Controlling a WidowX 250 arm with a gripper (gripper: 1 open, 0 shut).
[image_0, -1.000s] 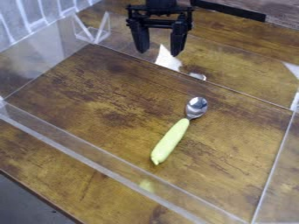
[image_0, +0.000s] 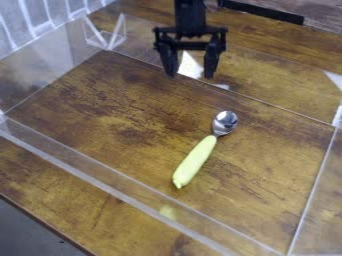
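My black gripper (image_0: 190, 60) hangs at the top centre of the camera view, open, its two fingers spread downward with nothing seen between them. It is above and beyond the spoon on the wooden surface. The thick pale yellow-green handle of a spoon (image_0: 194, 162) lies diagonally in the lower middle. At its upper end is the shiny metal bowl of a spoon (image_0: 225, 123), the yellow-green object being its handle.
Clear transparent walls border the wooden table (image_0: 94, 110) on the left, front, back and right. The left half inside them is bare. A white railed structure stands at the top left, and a dark bar runs along the top right edge.
The gripper has shifted slightly, now sitting a little lower in the view than about a second ago, with more of its upper body showing. The spoon looks unchanged.
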